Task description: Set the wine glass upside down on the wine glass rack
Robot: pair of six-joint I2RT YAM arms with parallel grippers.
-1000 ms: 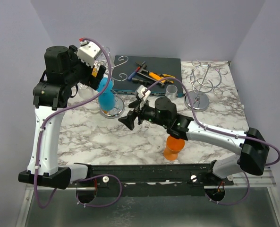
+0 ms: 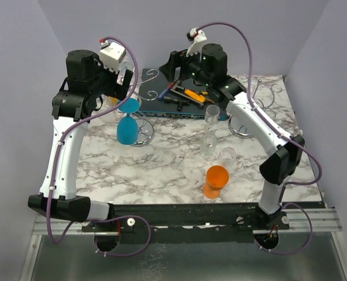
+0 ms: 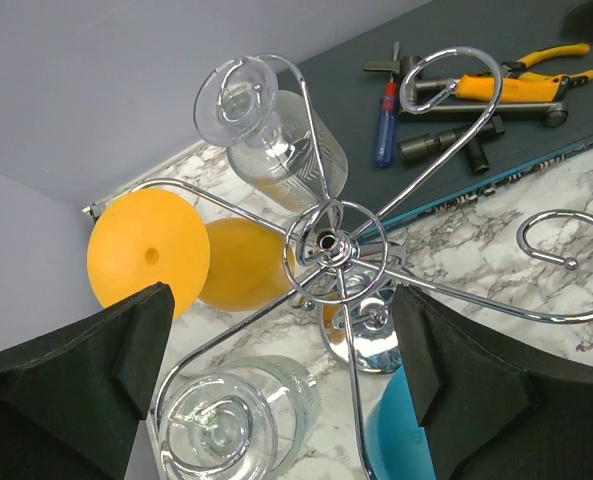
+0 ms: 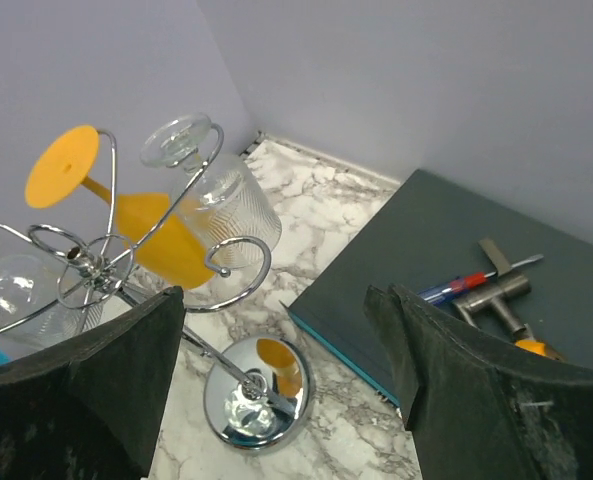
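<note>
In the top view my left gripper [image 2: 118, 88] is over the left chrome rack [image 3: 338, 265], open and empty. Hanging inverted on that rack are clear glasses [image 3: 276, 150], a yellow one [image 3: 146, 255] and a blue one [image 2: 128, 127]. My right gripper [image 2: 176, 67] is raised over the dark mat, its fingers apart with nothing between them, facing the left rack in the right wrist view.
The mat [image 2: 155, 102] holds several tools at the back. A second rack [image 2: 261, 99] stands at the back right, partly behind my right arm. An orange glass [image 2: 216, 178] and clear glasses [image 2: 208, 143] stand on the marble.
My right gripper has swung up and away from the table's middle toward the back, above the mat. My left gripper has shifted slightly right over the rack.
</note>
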